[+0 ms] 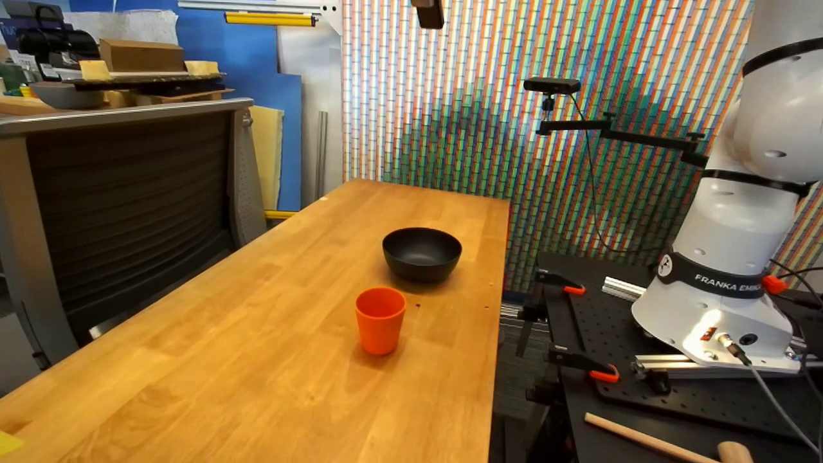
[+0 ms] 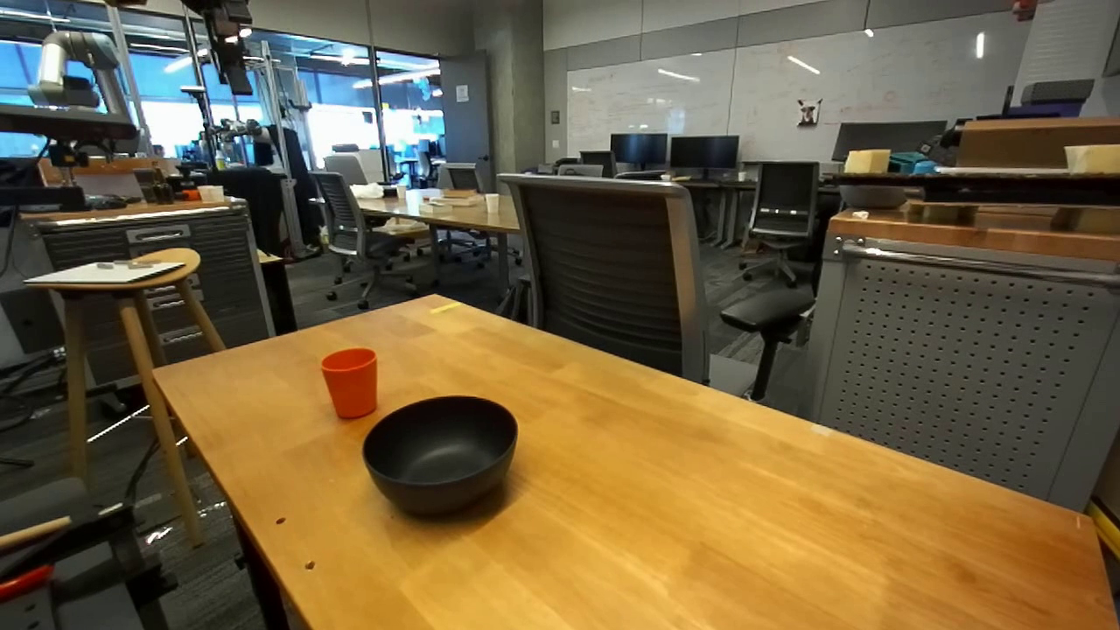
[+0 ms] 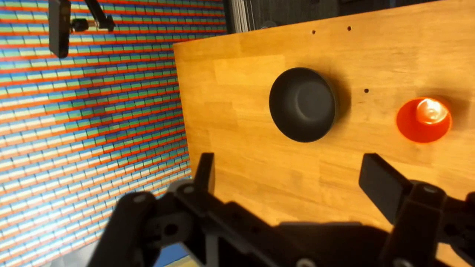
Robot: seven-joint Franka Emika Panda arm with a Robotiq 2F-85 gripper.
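An orange cup (image 1: 380, 321) stands upright on the wooden table (image 1: 293, 339), and the wrist view looks down into the cup (image 3: 423, 121), with a bright glint on its bottom. Beside it, a short gap away, sits a black bowl (image 1: 422, 256); seen from above, the bowl (image 3: 302, 105) is empty. My gripper is high over the table, its fingers spread wide with only bare wood visible between them. In exterior view 1, just a dark tip of the gripper (image 1: 429, 14) shows at the top edge. Neither cup nor bowl is touched.
An office chair (image 1: 139, 208) is close along the table's far side. A camera on a black bracket (image 1: 552, 85) juts out near the patterned wall. Most of the tabletop is bare, and the arm's base (image 1: 714, 308) stands on a separate black bench.
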